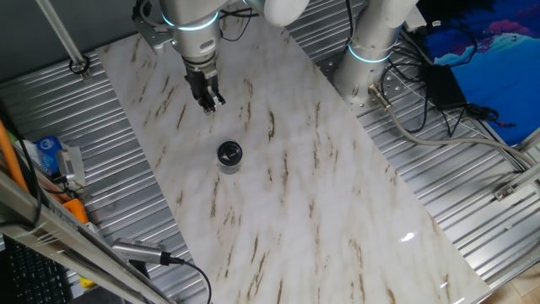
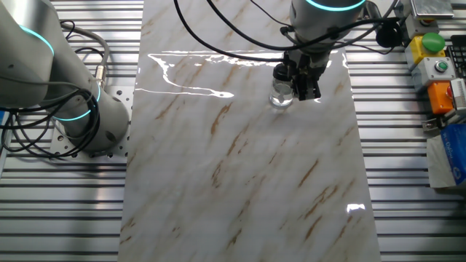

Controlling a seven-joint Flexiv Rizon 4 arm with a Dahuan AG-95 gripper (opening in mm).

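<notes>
A clear jar (image 1: 229, 166) with a black lid (image 1: 229, 153) stands upright on the marble-patterned table (image 1: 295, 211). My black gripper (image 1: 216, 107) hangs above the tabletop, apart from the jar and further toward the back in exterior view 1. Its fingertips point down, and no object shows at them. Whether the fingers are open or shut is too small to tell. From exterior view 2, the gripper (image 2: 309, 94) overlaps the right side of the jar (image 2: 281, 96) and hides part of its lid.
My arm's base (image 1: 359, 76) stands beside the table's right edge in exterior view 1. Button boxes, including a green button (image 2: 433, 42), and a blue package (image 2: 455, 149) lie off the table's other side. Most of the tabletop is bare. Dark cables (image 2: 240, 52) hang across exterior view 2.
</notes>
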